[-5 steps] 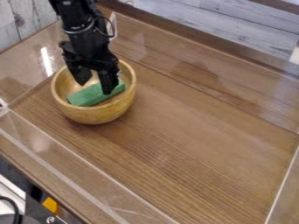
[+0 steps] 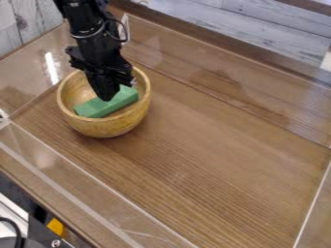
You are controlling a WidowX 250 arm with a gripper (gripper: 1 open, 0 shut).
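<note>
A round wooden bowl sits at the left of the table. Inside it lies a green rectangular block, set diagonally. My black gripper hangs over the back half of the bowl, just above and behind the block. I cannot tell how far apart its fingers stand or whether they touch the block; nothing is visibly held.
The wooden table is clear to the right and front of the bowl. Black cables with a small yellow object lie off the table edge at the bottom left. A white wall or panel stands at the top left.
My gripper has risen from down at the block toward the bowl's back, uncovering more of the green block, which stays in the bowl.
</note>
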